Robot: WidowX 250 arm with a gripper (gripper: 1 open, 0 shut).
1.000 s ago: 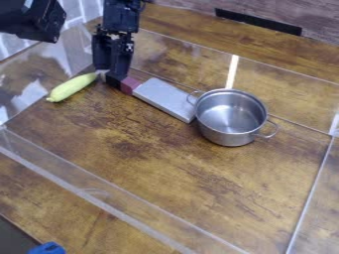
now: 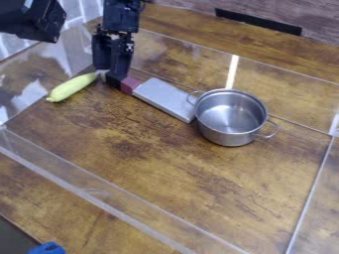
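Observation:
My black gripper (image 2: 113,62) hangs down at the upper left, dark against the table, its fingers open near the left end of a cleaver-like knife (image 2: 165,97) with a grey blade and a dark red part. A pale yellow-green corn-like vegetable (image 2: 71,86) lies left of the gripper. A steel pot (image 2: 232,117) with two handles stands right of the blade. Whether anything is between the fingers is hard to make out.
The wooden table (image 2: 172,179) is clear in the front, and a dark flat bar lies along the back right. A small blue object (image 2: 46,248) sits at the bottom left corner. Clear panels edge the workspace.

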